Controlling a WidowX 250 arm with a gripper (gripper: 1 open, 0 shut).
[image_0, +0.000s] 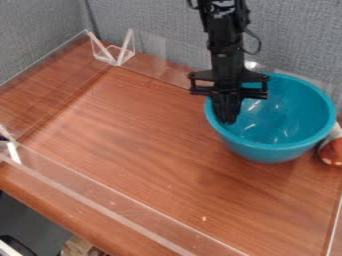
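Observation:
A large teal bowl (278, 132) sits on the wooden table (134, 170) at the right. My black gripper (230, 118) reaches down from the top over the bowl's left part, its fingertips at or just inside the left rim. It looks shut; whether the rim is between its fingers is hard to tell.
A reddish object (334, 150) is partly hidden right of the bowl. A clear plastic bracket (112, 50) is at the back left. Clear plastic edging and grey padded walls border the table. The left and middle of the table are clear.

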